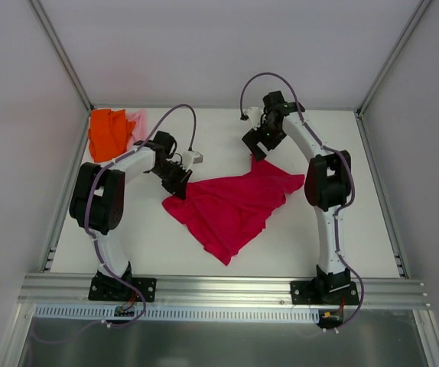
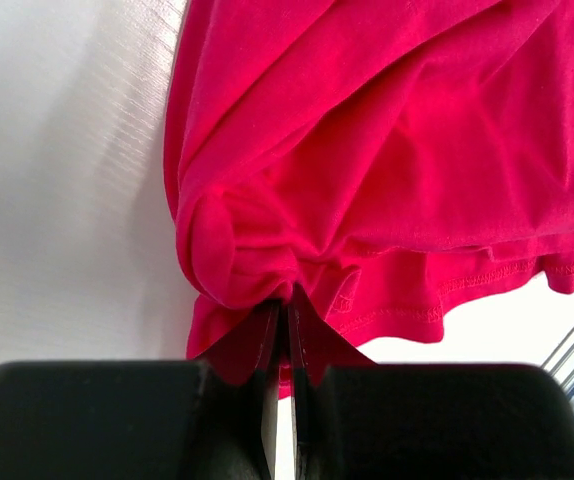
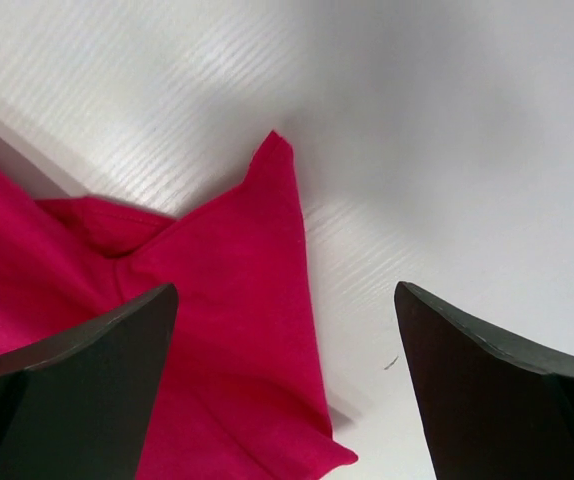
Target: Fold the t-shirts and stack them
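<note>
A red t-shirt lies loosely spread over the middle of the table. My left gripper is shut on a bunched edge at the shirt's left end, its fingertips pinching the fabric. My right gripper stands open above the shirt's back right part, where a pointed corner lies between and beyond its fingers in the view, on the white surface. In the top view it sits over that upper corner.
Orange cloth and pink cloth lie at the table's back left corner. The white table is clear at the front right and along the back middle.
</note>
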